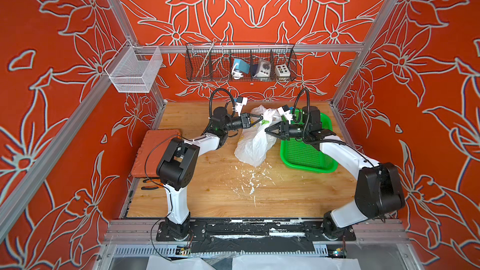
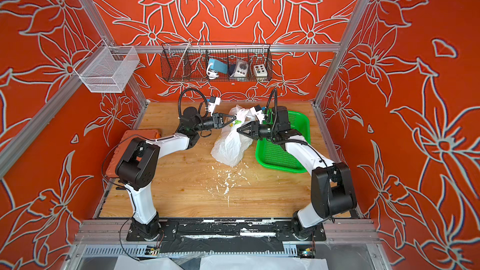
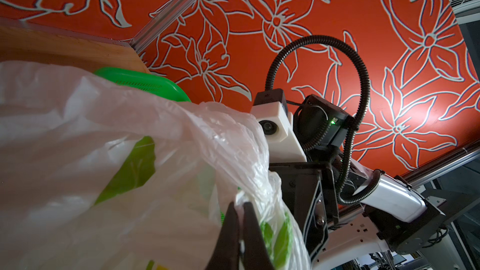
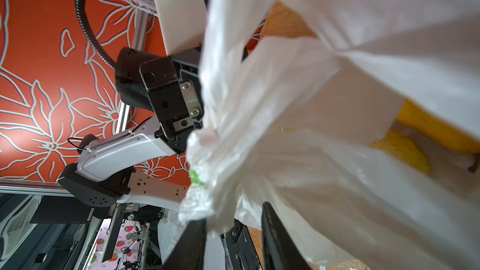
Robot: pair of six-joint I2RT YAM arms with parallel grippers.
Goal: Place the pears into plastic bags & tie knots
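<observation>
A white plastic bag with green print lies mid-table, yellow pears showing inside it in the right wrist view. My left gripper is shut on a twisted part of the bag's top, the plastic bunched at its fingertips. My right gripper is part open beside the bag, slightly nearer the front than the left; in its wrist view bag plastic hangs by and behind the fingers, and whether any is between them is unclear.
A green basket sits at the right, under my right arm. An orange board lies at the left. Wire baskets hang on the back wall. White scraps are scattered on the front of the table, which is otherwise clear.
</observation>
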